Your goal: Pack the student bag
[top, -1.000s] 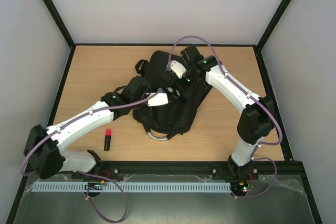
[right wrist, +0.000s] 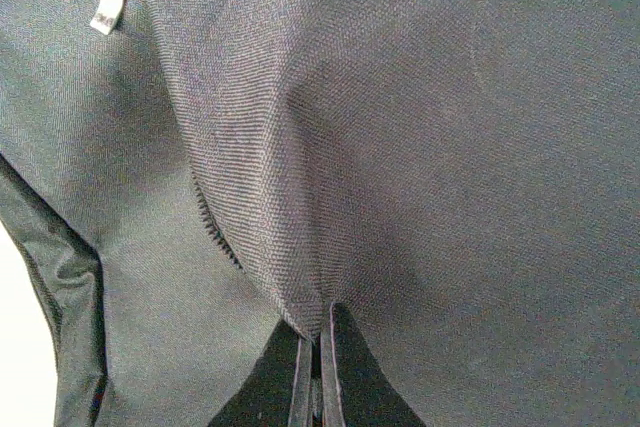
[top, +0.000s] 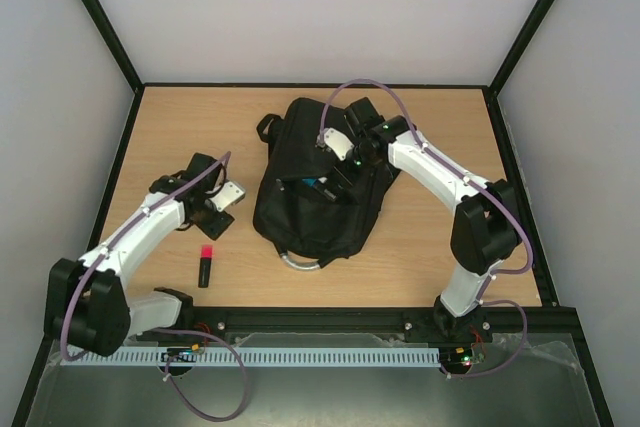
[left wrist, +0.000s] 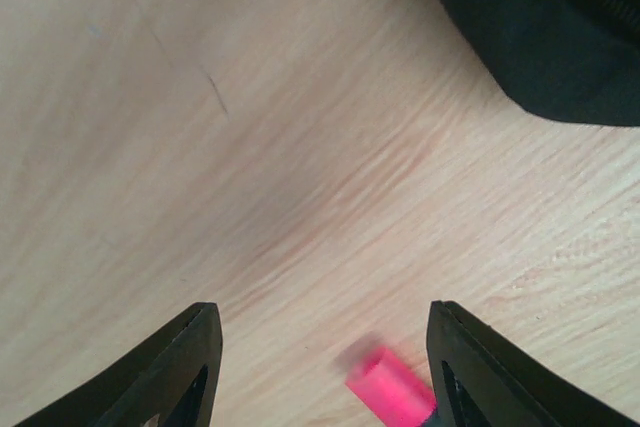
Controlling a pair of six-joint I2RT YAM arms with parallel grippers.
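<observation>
The black student bag (top: 318, 222) lies on the table with its front opening pulled apart; something blue (top: 310, 182) shows inside. A fold of the bag's fabric (right wrist: 300, 277) is pinched in my right gripper, which is shut at the opening's edge. To the left of the bag, my left gripper stands open above bare table, with empty space between its fingertips. A black stick with a red cap (top: 205, 265) lies near the table's front left. Its red end (left wrist: 390, 387) appears beside the right-hand finger in the left wrist view, apparently below it.
One corner of the bag (left wrist: 560, 57) reaches into the left wrist view at upper right. A looped strap (top: 270, 128) sticks out at the bag's upper left. Bare wood (top: 440, 247) extends to its right.
My left arm has swung away from the bag's opening, left and toward the front, nearing the red-capped stick. The right arm has barely moved and keeps its place on the bag.
</observation>
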